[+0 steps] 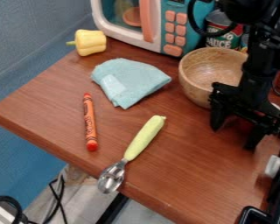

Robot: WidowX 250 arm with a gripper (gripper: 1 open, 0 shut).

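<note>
My black gripper (230, 112) is low at the right of the table, just in front of and against the right side of a wooden bowl (203, 72); whether its fingers are open or shut is hard to tell. A light blue folded cloth (130, 82) lies mid-table, with an orange crayon (90, 121) to its left and front. A spoon with a pale yellow handle (143, 138) lies near the front edge. A yellow pepper (90, 42) sits at the back left.
A toy microwave (143, 17) and a can (222, 39) stand at the back. The wooden table (178, 184) is bare at the front centre; its left edge drops to the floor.
</note>
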